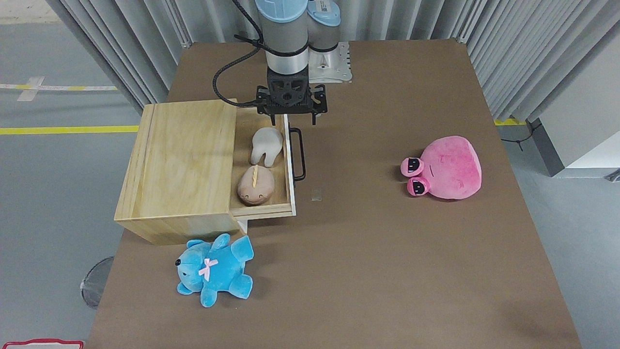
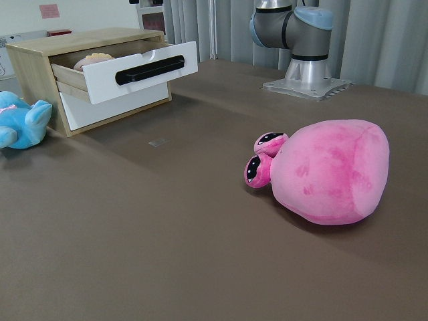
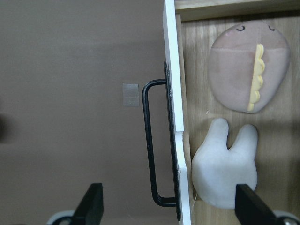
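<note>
A wooden cabinet (image 1: 174,163) has its drawer pulled out, with a black handle (image 3: 149,140) on the white front. Inside lie a white tooth-shaped plush (image 1: 266,145) and a pinkish-tan round plush (image 1: 255,186) with a pale scalloped strip. My gripper (image 1: 293,119) hangs over the drawer's back end by the handle, fingers spread open; nothing shows between them but the drawer front below. The gripper is out of view in the left view, apart from possibly a sliver at the top edge.
A blue bear plush (image 1: 224,270) lies beside the cabinet at the front. A pink plush (image 1: 450,168) with big eyes sits at the right. The table (image 1: 395,279) is otherwise clear in the middle and front. The robot base (image 2: 307,87) stands at the back.
</note>
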